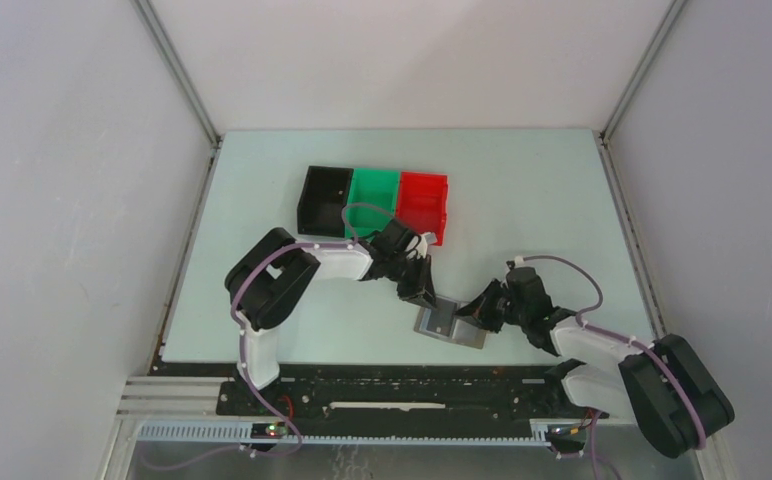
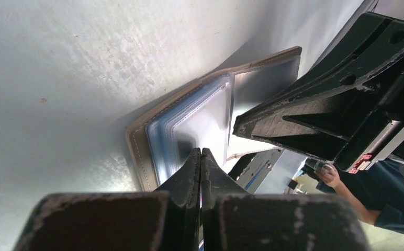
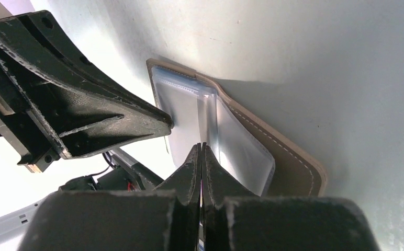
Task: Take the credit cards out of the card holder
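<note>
The card holder (image 1: 468,336) lies open on the table near its front edge, beneath both grippers. It has a brown stitched cover (image 3: 294,162) and clear plastic sleeves (image 2: 202,120); no separate card can be made out. My left gripper is shut with nothing between its fingers, its tips over the sleeves, which lie outside them. From the other side, my right gripper is shut too, tips in front of the clear sleeve (image 3: 184,115). I see no sleeve or card clearly pinched there, though a thin sheet could be hidden.
Black (image 1: 323,168), green (image 1: 374,171) and red (image 1: 424,175) bins stand side by side behind the left arm. Table surface is bare to the right of the bins and at the far left. The two grippers are close together over the holder, leaving little room between them.
</note>
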